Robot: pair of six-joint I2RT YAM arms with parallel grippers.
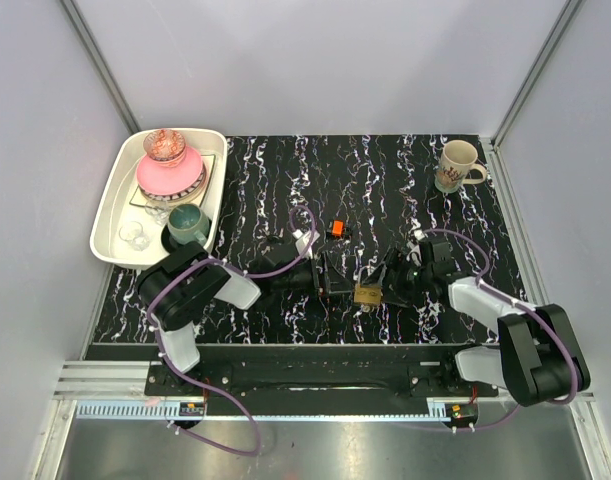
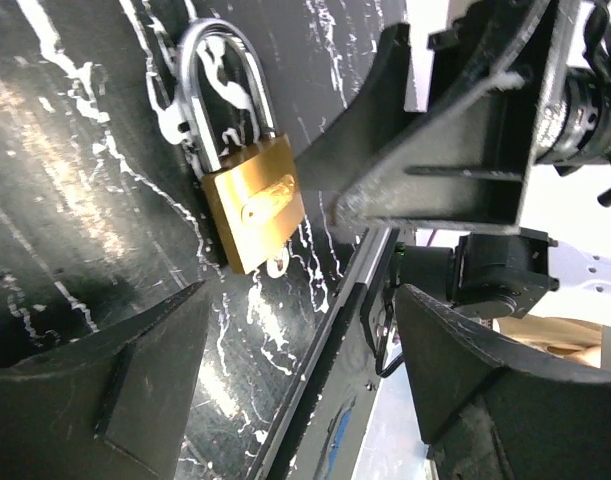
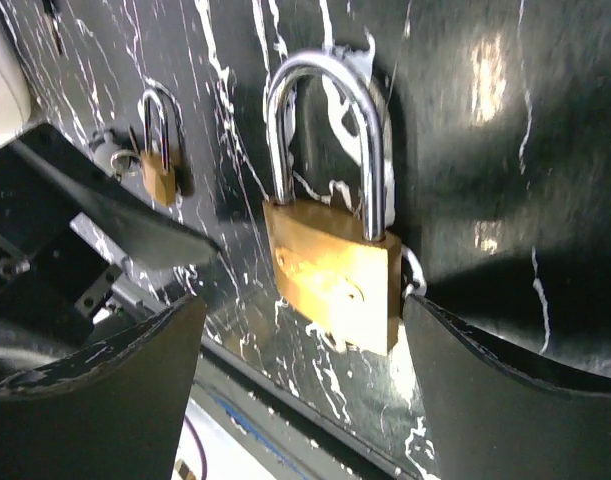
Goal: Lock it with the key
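A brass padlock (image 1: 367, 294) with a steel shackle lies on the black marble counter near the front edge. My right gripper (image 1: 390, 280) is around it at low height, its fingers partly apart; in the right wrist view the lock's right side meets a finger (image 3: 495, 400), and whether it is held is unclear. My left gripper (image 1: 330, 280) stands open just left of the lock, facing it, empty. The left wrist view shows the lock (image 2: 250, 215) with a small metal piece at its bottom, possibly a key.
A second small padlock (image 3: 159, 180) lies farther off. An orange-black object (image 1: 338, 229) is behind the grippers. A white tub (image 1: 105, 230) with dishes stands left, a mug (image 1: 455, 160) back right. The back middle is fairly clear.
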